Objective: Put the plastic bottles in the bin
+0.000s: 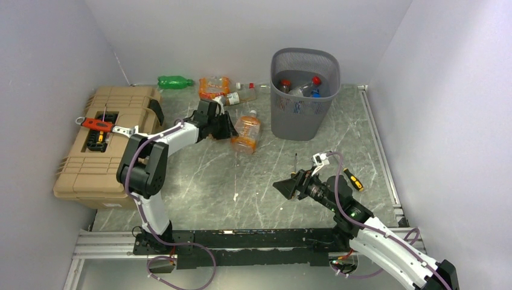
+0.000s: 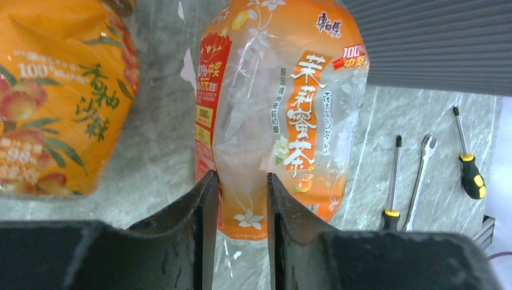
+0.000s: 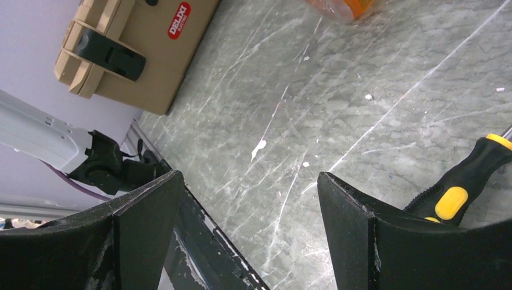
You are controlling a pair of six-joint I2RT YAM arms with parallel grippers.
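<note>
An orange-labelled tea bottle lies just left of the grey mesh bin, which holds a few bottles. My left gripper is shut on the near end of that bottle. Behind it lie another orange bottle, a green bottle and clear bottles. An orange-labelled bottle fills the left of the left wrist view. My right gripper stands open over the front right, nothing between its fingers.
A tan toolbox with tools on top occupies the left. Screwdrivers and a wrench lie at the right. The front middle of the table is clear.
</note>
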